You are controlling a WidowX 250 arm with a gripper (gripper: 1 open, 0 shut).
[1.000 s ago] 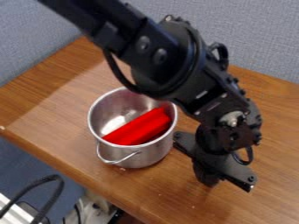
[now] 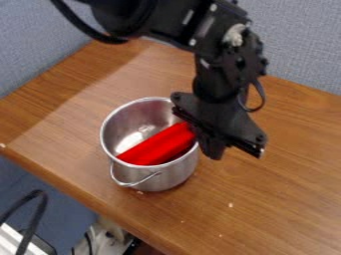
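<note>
A steel pot (image 2: 134, 174) with a wire handle stands near the front left of the wooden table. Inside it lies a long red object (image 2: 150, 149), slanting from lower left to upper right. My black gripper (image 2: 210, 139) is over the pot's right rim, partly covering that end of the pot and of the red object. I see nothing held by it; its fingertips are dark and hard to make out.
The wooden table (image 2: 273, 209) is clear on the right and at the back left. Its front left edge drops to a lower area with cables. A grey padded wall (image 2: 300, 50) runs along the back.
My gripper has risen and moved back and left, from beside the pot's lower right to over its right rim. The pot and red object look unchanged.
</note>
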